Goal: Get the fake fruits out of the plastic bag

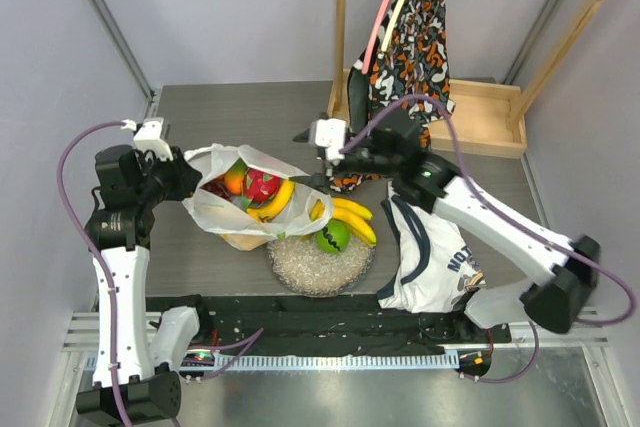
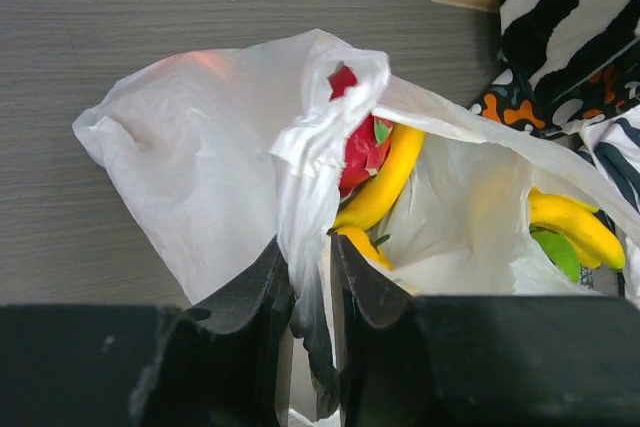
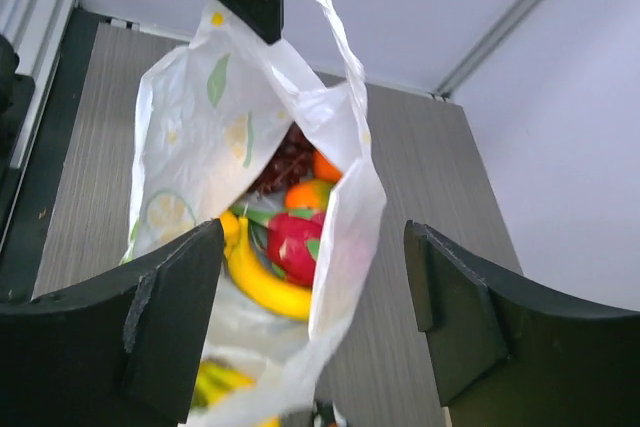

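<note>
The translucent white bag (image 1: 215,212) lies with its mouth open, holding a red dragon fruit (image 1: 262,185), a banana (image 1: 285,197), an orange fruit (image 1: 235,180) and dark red grapes (image 3: 285,163). At its left end is my left gripper, its fingers slightly apart with a strip of bag plastic between them. My right gripper (image 1: 308,159) hovers by the bag's right rim; its fingers (image 3: 180,282) stand wide apart, the bag edge showing between them in the right wrist view. Outside the bag, a green ball-like fruit (image 1: 332,237) rests on the round speckled plate (image 1: 315,272), beside bananas (image 1: 352,215).
Right of the plate lies a white cloth with dark trim (image 1: 430,257). A patterned cloth (image 1: 410,57) hangs by a wooden frame (image 1: 485,132) at the back. Bare table (image 1: 240,112) shows behind the bag.
</note>
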